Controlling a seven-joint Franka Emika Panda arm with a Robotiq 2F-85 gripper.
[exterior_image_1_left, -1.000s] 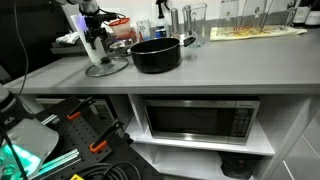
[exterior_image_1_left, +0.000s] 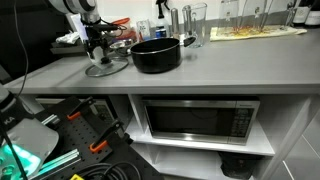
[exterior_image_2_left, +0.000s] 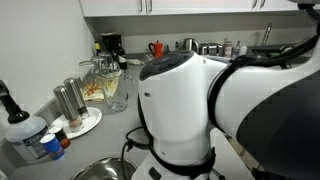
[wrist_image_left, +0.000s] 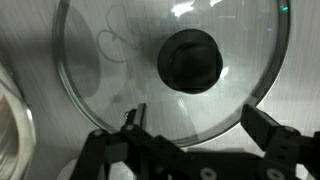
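Observation:
A round glass lid (exterior_image_1_left: 112, 69) with a black knob (exterior_image_1_left: 105, 61) lies on the grey counter, left of the black pot. From above, the wrist view shows the clear lid (wrist_image_left: 120, 75) and its round black knob (wrist_image_left: 190, 61). My gripper is open above the lid. Its dark fingers stand wide apart at the lower edge of the wrist view, with the knob ahead of the gap and nothing held. Exterior view 1 shows the gripper (exterior_image_1_left: 99, 42) small, over the lid; the exact height is hard to judge. The arm (exterior_image_2_left: 180, 105) hides much of exterior view 2.
A black pot (exterior_image_1_left: 156, 56) stands just right of the lid. Behind are a metal bowl (exterior_image_1_left: 122, 47), glass pitchers (exterior_image_1_left: 197, 25) and a yellow mat (exterior_image_1_left: 250, 31). The counter's front right (exterior_image_1_left: 240, 68) is clear.
My gripper has shifted slightly above the lid over the last second. Lid and pot remain where they were.

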